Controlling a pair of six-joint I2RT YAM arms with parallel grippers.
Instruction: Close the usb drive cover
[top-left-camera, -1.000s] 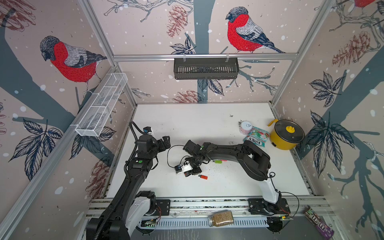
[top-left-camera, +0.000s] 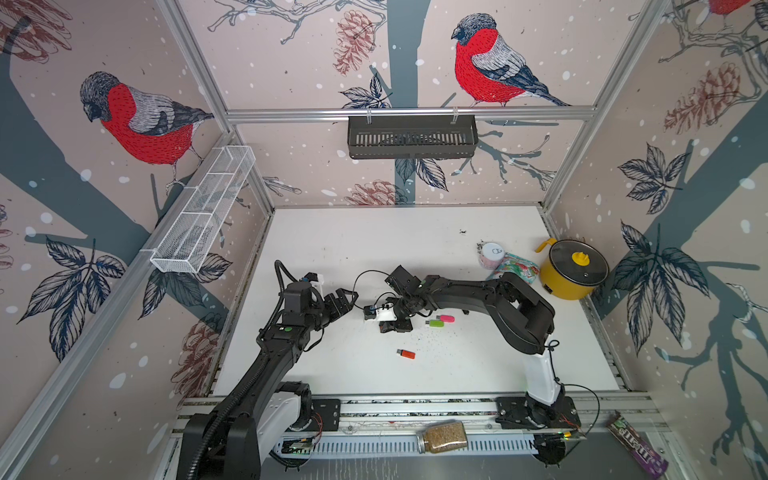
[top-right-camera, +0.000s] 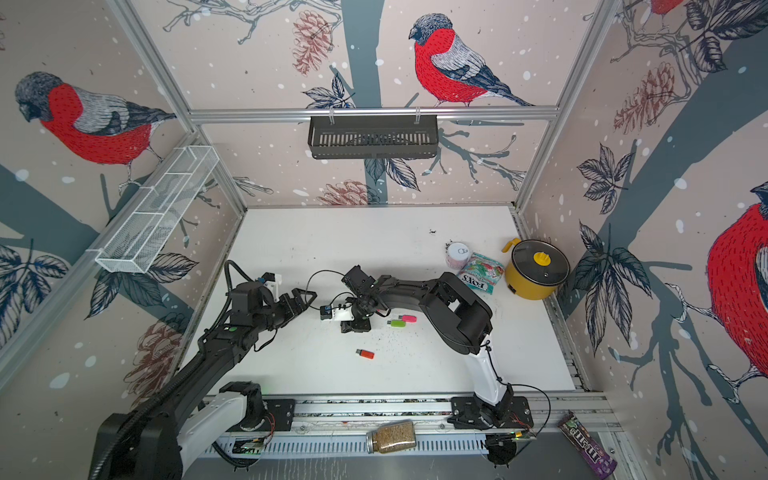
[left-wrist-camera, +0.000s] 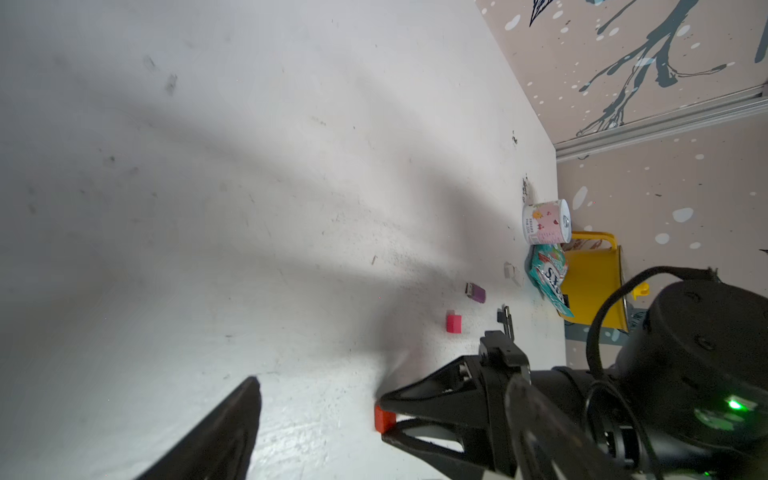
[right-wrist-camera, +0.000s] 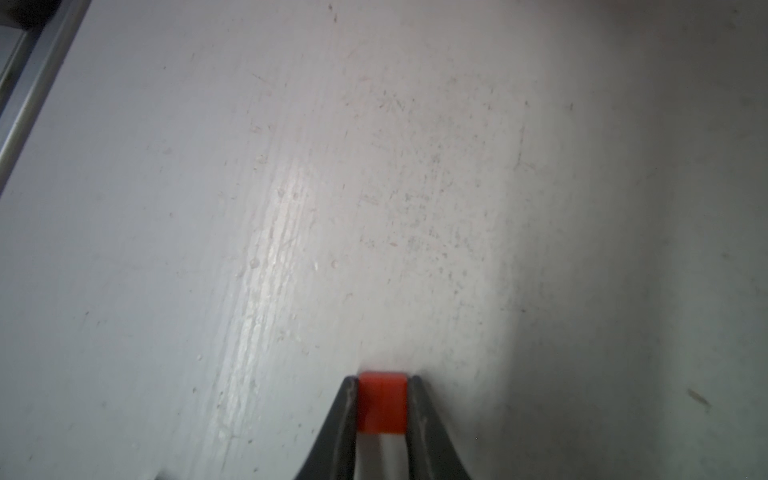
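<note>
A small red piece, low over the white table or on it, is pinched in my right gripper; the left wrist view shows it between the fingertips. My left gripper faces it from the left, part open, with blurred fingers and nothing visible between them. In the top left view an orange-red USB drive (top-left-camera: 406, 353) lies on the front middle of the table, with green (top-left-camera: 435, 323) and pink (top-left-camera: 445, 318) drives in front of the right arm. A purple drive (left-wrist-camera: 475, 293) shows in the left wrist view.
A yellow pot (top-left-camera: 562, 284), a pink canister (top-left-camera: 491, 256) and a teal snack bag (top-left-camera: 521, 269) stand or lie at the back right. The back left and middle of the table (top-left-camera: 336, 236) are clear. A wire shelf hangs on the left wall.
Both arms have moved: the right gripper has shifted toward the back and right, and the left gripper has moved right and down, toward the front, closer to it.
</note>
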